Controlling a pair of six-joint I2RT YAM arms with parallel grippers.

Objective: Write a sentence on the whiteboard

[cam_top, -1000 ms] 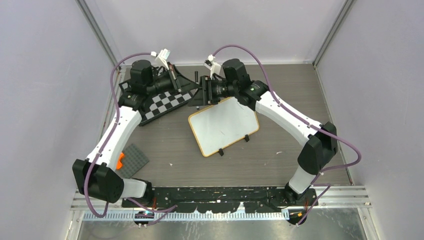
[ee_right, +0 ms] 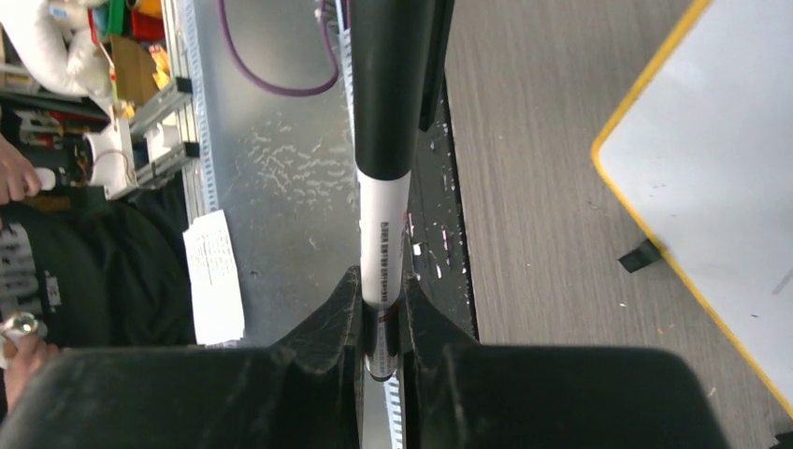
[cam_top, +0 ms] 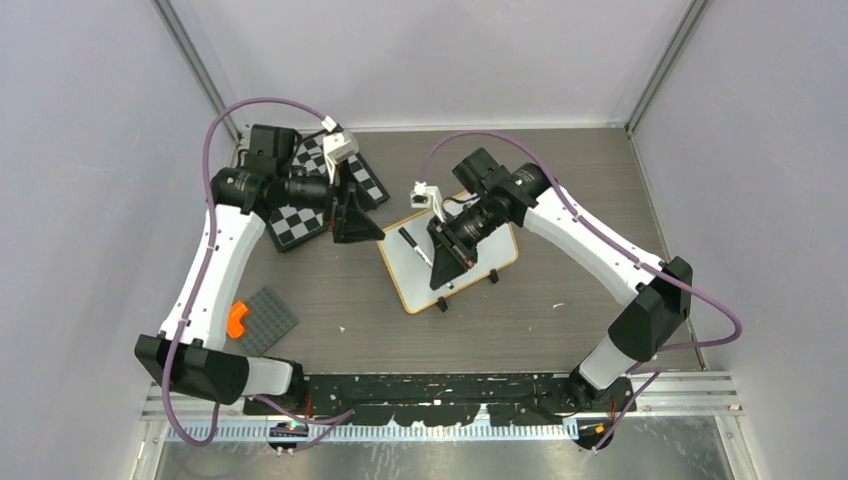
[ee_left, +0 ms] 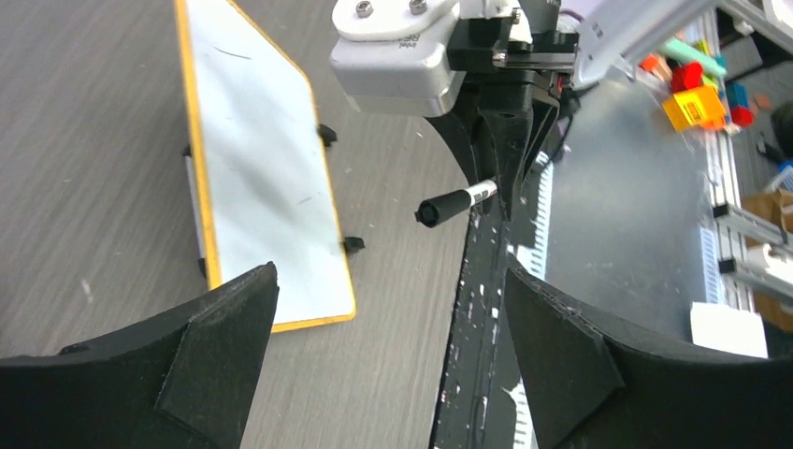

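A white marker with a black end (cam_top: 421, 256) is pinched between the fingertips of my right gripper. Its barrel runs up through the right wrist view, black part at the top. Below that gripper in the top view lies the whiteboard (cam_top: 405, 282), white with a yellow edge, partly covered by the right arm. In the left wrist view, the whiteboard (ee_left: 266, 168) looks mostly blank, with a small grey streak. My left gripper stands open and empty, just off the board's left upper corner in the top view.
A checkered board (cam_top: 295, 228) sits under the left arm. At the lower left are a grey studded plate (cam_top: 268, 318) and an orange piece (cam_top: 236, 320). Black clips (cam_top: 442, 304) stick out from the whiteboard's near edge. Table space right of the board is free.
The grippers were together near the checkered board and have parted. My right gripper has carried the marker toward the near side, over the whiteboard. The left has come nearer the front.
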